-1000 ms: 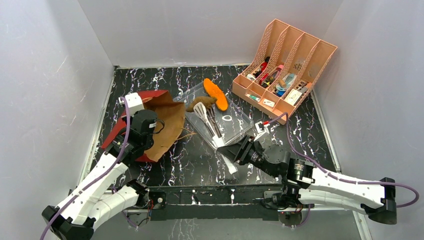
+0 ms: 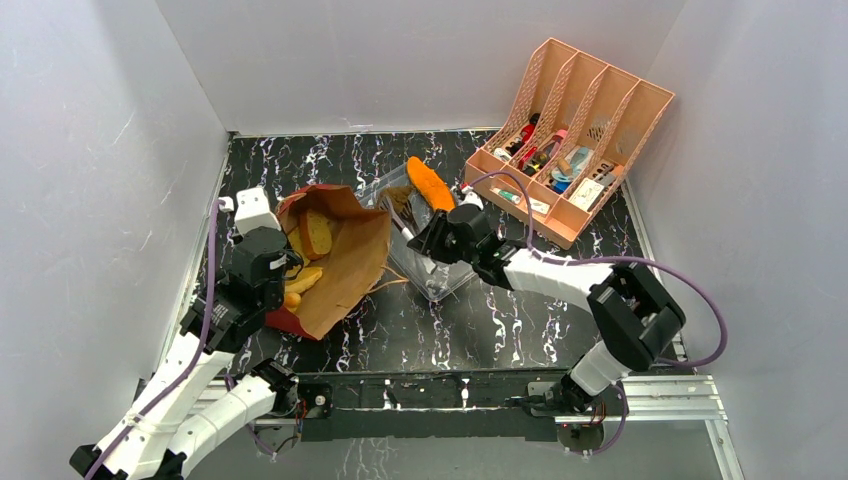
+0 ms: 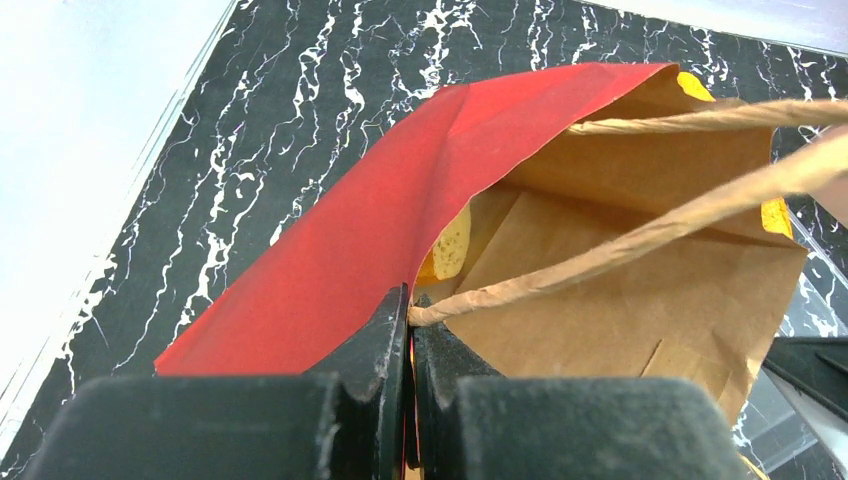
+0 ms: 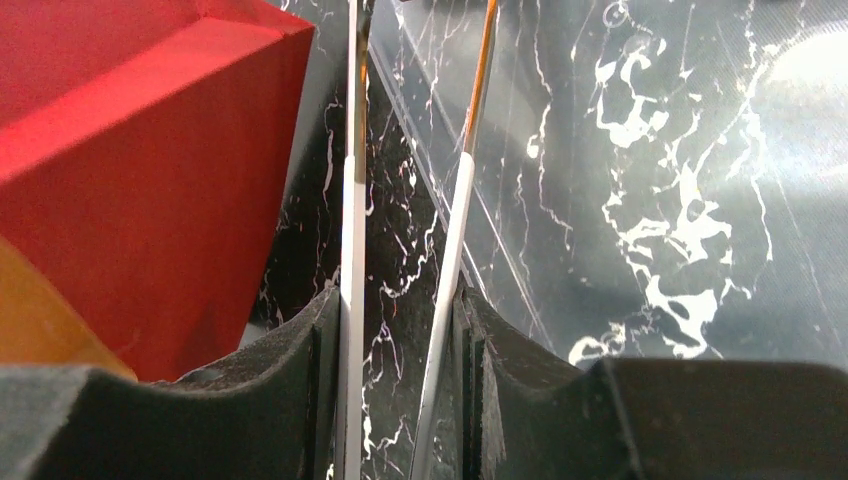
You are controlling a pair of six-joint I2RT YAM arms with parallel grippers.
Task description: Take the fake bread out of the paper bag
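In the top view, the paper bag (image 2: 352, 262) lies at the left with its mouth wide. Yellow-brown pieces of fake bread (image 2: 316, 233) show inside it. A pale piece of bread (image 3: 449, 247) peeks past the red rim in the left wrist view. My left gripper is shut on the bag's edge, at the foot of the twisted paper handle (image 3: 610, 243). Beside the bag, my right gripper grips white-handled tongs (image 4: 352, 230), whose two arms stand apart with no bread visible between them. The tongs' tips are out of the right wrist view.
A clear tray (image 2: 437, 292) lies right of the bag, holding an orange carrot-like piece (image 2: 431, 184) and a brown item. The peach organizer (image 2: 556, 222) with small goods stands at the back right. Dark tabletop is free at the front middle.
My right arm has carried the tongs leftward and away from the front edge, over the tray toward the bag. The bag's mouth has shifted and now shows more bread; the left gripper moved slightly left.
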